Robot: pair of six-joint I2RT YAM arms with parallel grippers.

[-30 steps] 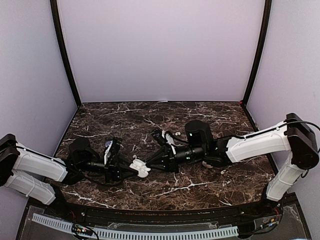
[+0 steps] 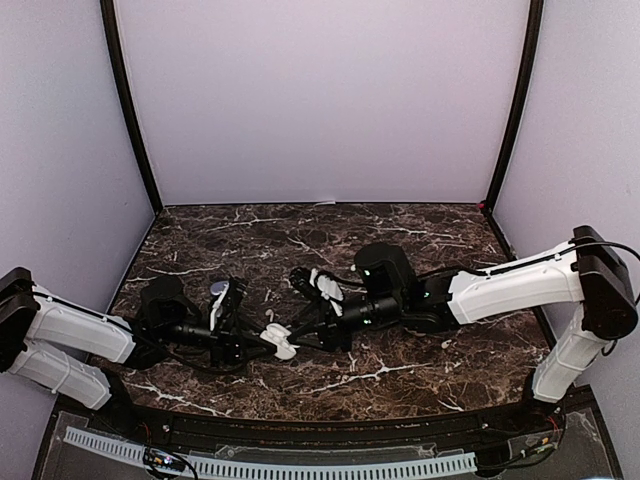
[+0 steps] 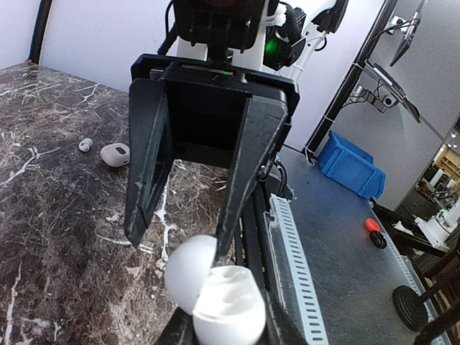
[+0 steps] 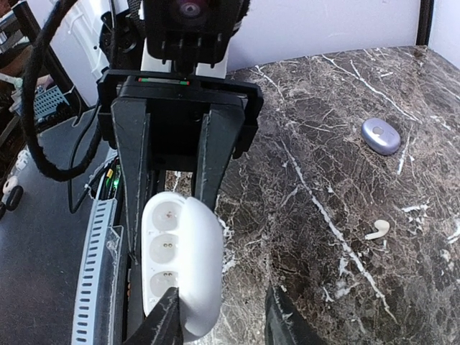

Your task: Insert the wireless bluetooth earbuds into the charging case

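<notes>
A white charging case (image 2: pixel 280 342) is held in the air by my left gripper (image 2: pixel 258 346), which is shut on it. Its lid (image 3: pixel 191 272) stands swung up from the base (image 3: pixel 231 307). Round wells (image 4: pixel 164 248) with small metal contacts show inside, and those in sight are empty. My right gripper (image 2: pixel 318 338) is partly open right beside the case, with one finger (image 3: pixel 228 233) close against the lid; contact cannot be made out. No earbud shows between its fingers. A loose white earbud (image 4: pixel 378 229) lies on the marble table.
A lilac case (image 4: pixel 381 136) sits on the table behind the left arm. Another small white earbud (image 3: pixel 85 144) and a rounded whitish case (image 3: pixel 115 154) lie farther off on the right side. The table's back area (image 2: pixel 330 230) is clear.
My right gripper has shifted slightly left, and its fingers have come closer to the case. The left gripper and the case stay nearly still.
</notes>
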